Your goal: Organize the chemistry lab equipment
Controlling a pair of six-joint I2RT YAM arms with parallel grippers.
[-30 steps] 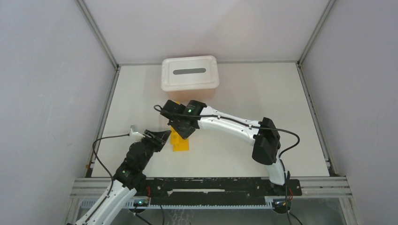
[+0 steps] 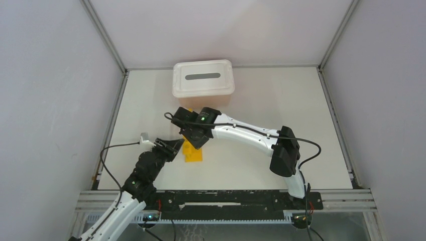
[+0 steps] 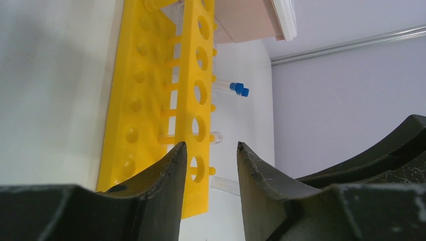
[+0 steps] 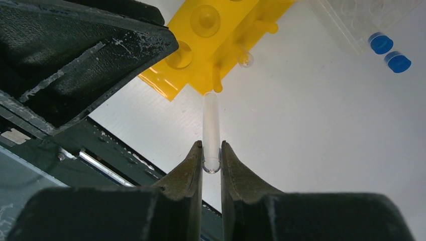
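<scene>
A yellow test tube rack (image 2: 193, 154) stands on the table, partly hidden by my right arm in the top view. In the right wrist view, a clear test tube (image 4: 211, 125) is pinched at its rounded end by my right gripper, its far end near the rack's end. My left gripper is open, one finger overlapping the rack in its own view, the gap between its fingers empty. Part of the held tube shows beyond its right finger. Another clear tube (image 3: 217, 137) pokes through the rack, rounded end outward.
A pinkish box with a white slotted lid (image 2: 203, 79) stands behind the rack. Two blue-capped tubes (image 4: 390, 53) lie beyond the rack, beside a clear plastic piece (image 4: 351, 20). The table's right side (image 2: 306, 115) is clear.
Both arms stay almost in place over the last second; the rack and the box have not moved.
</scene>
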